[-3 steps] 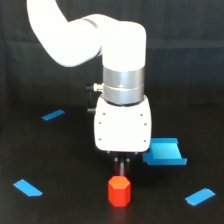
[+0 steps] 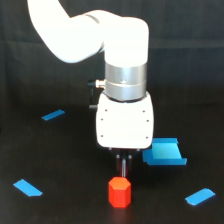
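Note:
A red hexagonal block [image 2: 119,192] stands on the black table, directly below the gripper [image 2: 122,166] of the white arm. The fingers hang just above or behind the block; whether they are open or shut is hard to tell, as they are dark against a dark background. A blue square [image 2: 164,152] lies behind and to the right of the gripper, partly hidden by it.
Strips of blue tape lie on the table [image 2: 60,200] at the front left [image 2: 27,187], front right [image 2: 200,197] and back left [image 2: 53,114]. The table around the block is otherwise clear.
The arm and gripper have shifted very slightly, with the dark fingers showing a little more above the block. The block has not visibly moved.

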